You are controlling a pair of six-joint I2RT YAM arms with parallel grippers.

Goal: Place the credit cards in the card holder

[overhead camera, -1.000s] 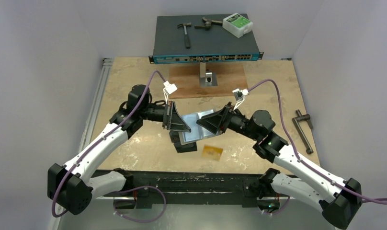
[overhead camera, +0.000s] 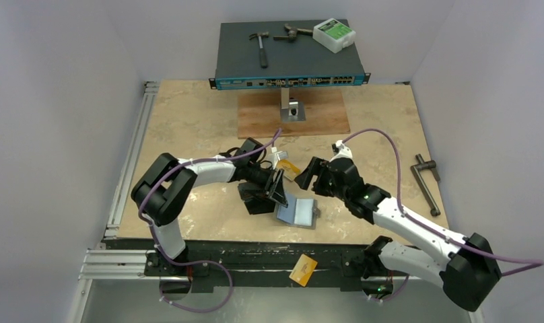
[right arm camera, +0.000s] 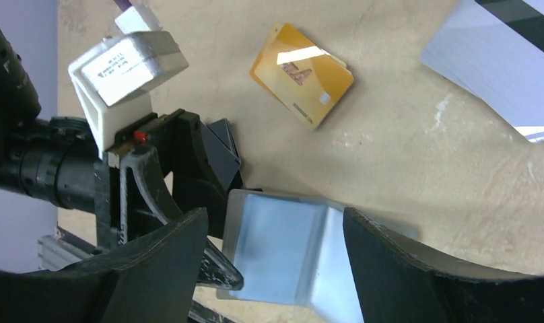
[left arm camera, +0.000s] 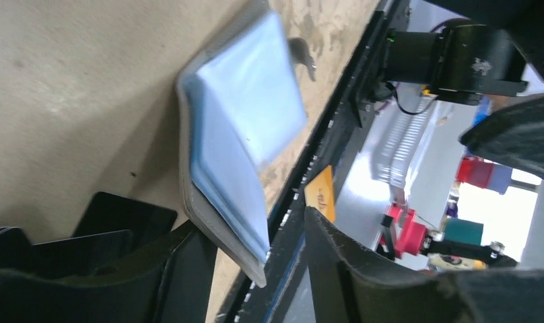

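The pale blue card holder (overhead camera: 301,211) lies open on the table near the front edge, black wallet pieces (overhead camera: 249,202) to its left. My left gripper is over the holder's left flap, its fingers apart around that edge in the left wrist view. My right gripper stands open above and right of the holder. A yellow card (right arm camera: 301,74) lies behind the holder; another yellow card (overhead camera: 303,269) shows beyond the front edge. In the right wrist view, pale cards (right arm camera: 491,67) with a dark stripe lie at the upper right.
A rack unit (overhead camera: 289,54) with hammers and a white box stands at the back on a wooden board (overhead camera: 256,114). A metal tool (overhead camera: 427,192) lies at the right edge. The table's back left is clear.
The card holder has come down toward the front from between the grippers. The left arm has shifted, the right gripper has backed up and right, and yellow cards now show in different places.
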